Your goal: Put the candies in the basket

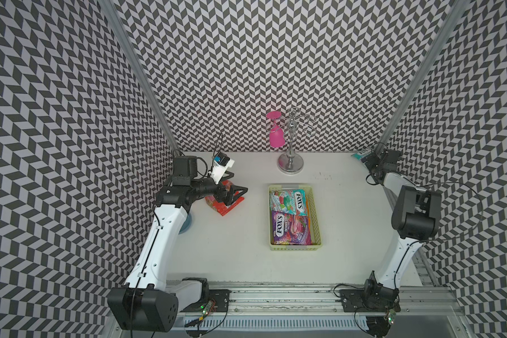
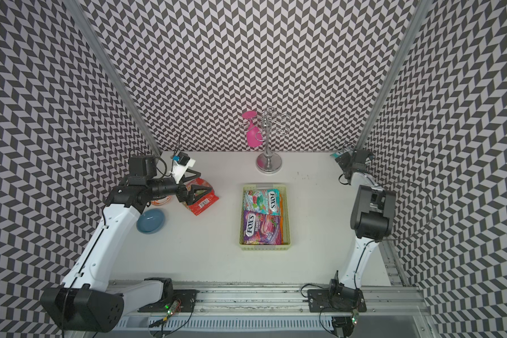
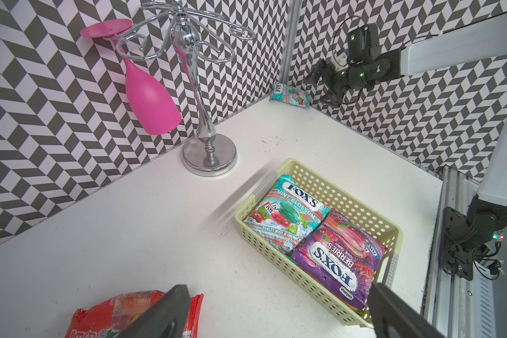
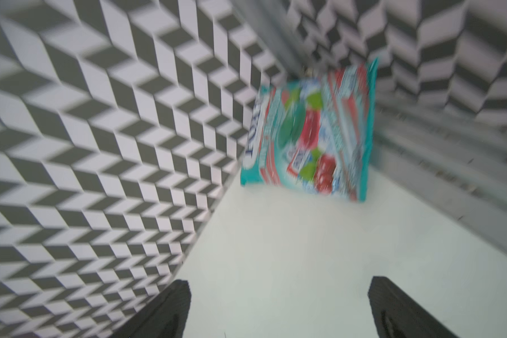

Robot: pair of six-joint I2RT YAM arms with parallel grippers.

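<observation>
The yellow basket holds mint and berries candy bags. A red bag lies on the table left of it. My open left gripper hangs above that bag with nothing between its fingers. A teal mint bag lies in the back right corner. My right gripper is close to this bag, slightly on the near side, open and empty; the bag appears beyond its fingers in the right wrist view.
A metal stand with a pink glass is at the back centre. A blue bowl sits at the left. Table space is clear right of the basket.
</observation>
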